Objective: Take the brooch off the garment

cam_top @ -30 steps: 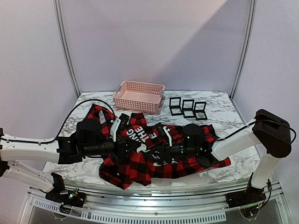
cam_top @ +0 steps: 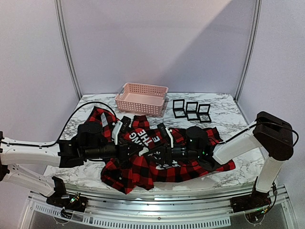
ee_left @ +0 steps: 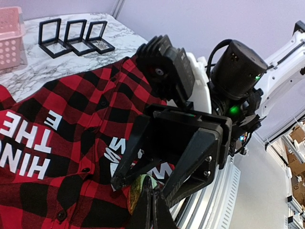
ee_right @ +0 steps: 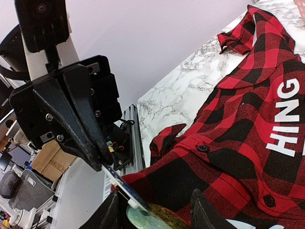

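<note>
The brooch [ee_left: 136, 192], rounded with a pale green face and a gold-brown side, is raised in the space between both arms. From above it is a small pale spot [cam_top: 143, 151] over the red-and-black checked garment [cam_top: 138, 174]. My left gripper is shut, its thin tips against the brooch; whether they pinch its edge is unclear. A silvery strip at those tips reaches the brooch [ee_right: 145, 218] in the right wrist view. My right gripper is open, with one finger on either side of the brooch. How the brooch joins the cloth is hidden.
A pink basket [cam_top: 141, 107] stands at the back of the marble table [cam_top: 219, 102]. Three black frames [cam_top: 191, 110] stand open to its right. White lettering [cam_top: 151, 137] crosses the garment, which covers most of the table's front half.
My right gripper has shifted slightly left, its fingers coming closer to the brooch. The left arm and the garment look almost unchanged.
</note>
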